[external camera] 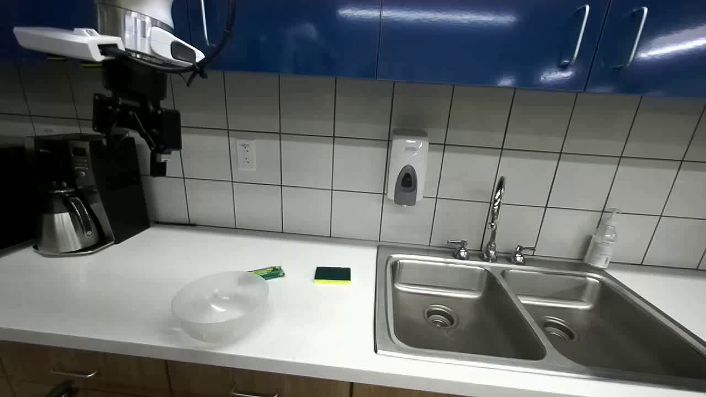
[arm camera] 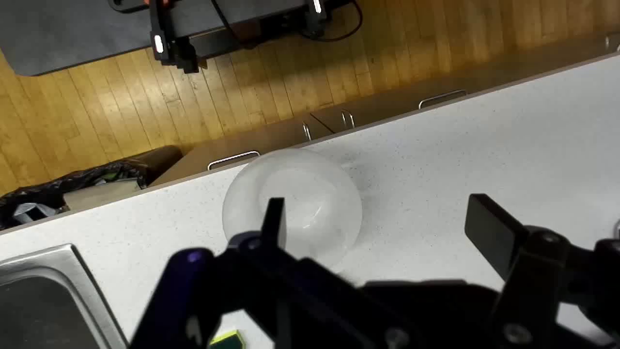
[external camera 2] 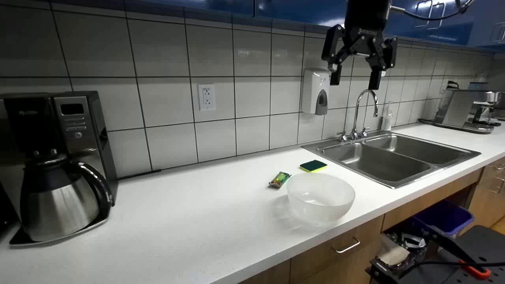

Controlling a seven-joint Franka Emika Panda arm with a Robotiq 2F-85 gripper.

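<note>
High above the counter, my gripper (external camera 2: 355,81) stands open with its fingers wide apart and nothing between them. In the wrist view the gripper partly overlaps a translucent white bowl (arm camera: 325,203) far below. That bowl (external camera: 222,304) rests upright near the counter's front edge and looks empty. Just behind it lies a small green wrapped packet (external camera 2: 279,180), partly covered by the bowl in exterior view 1. A dark green and yellow sponge (external camera: 332,274) sits flat between the bowl and the sink; only its corner shows in the wrist view.
A double steel sink (external camera: 463,350) takes up the right side, with a faucet (external camera: 493,218) behind it. The coffee maker (external camera 2: 61,175) stands at the left end. Blue cabinets (external camera: 456,39) hang overhead, and a soap dispenser (external camera: 407,167) is on the wall. Counter left of the bowl is clear.
</note>
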